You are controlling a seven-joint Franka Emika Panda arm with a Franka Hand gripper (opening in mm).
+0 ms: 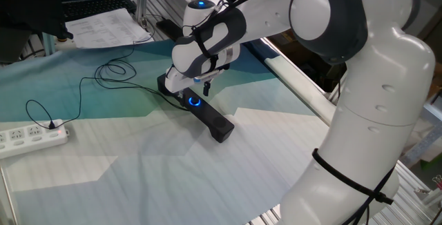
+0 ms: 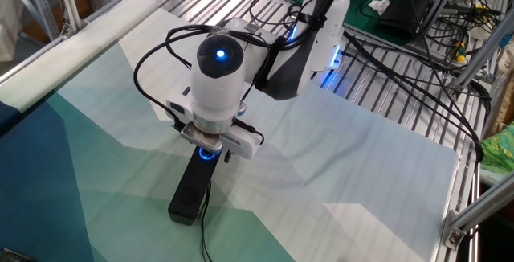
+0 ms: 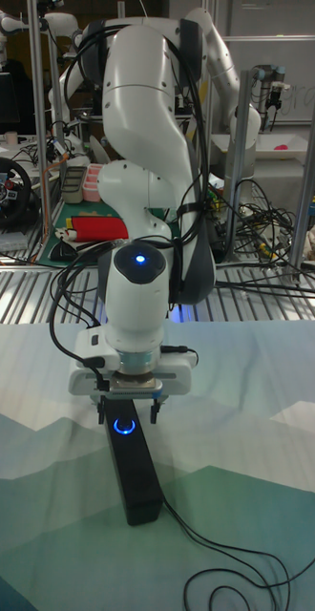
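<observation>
A long black bar [image 1: 213, 119], which looks like a speaker, lies on the patterned table cover. On its top a round knob [image 1: 195, 101] is ringed with blue light; the ring shows in all three views. My gripper [image 3: 128, 415] points down over the bar, close to the knob. Its fingers [image 3: 156, 411] stand wide apart, one toward each side of the bar, so the fingers are open. Exterior view 2 shows the bar [image 2: 191, 194] reaching out from under the hand, which hides its other part. Whether a fingertip touches the bar cannot be made out.
A thin black cable [image 1: 126, 85] runs in loops from the bar to a white power strip [image 1: 31, 139] at the left edge. Papers [image 1: 109, 29] and a keyboard [image 1: 97, 7] lie behind. Much of the cover in front of the bar is bare.
</observation>
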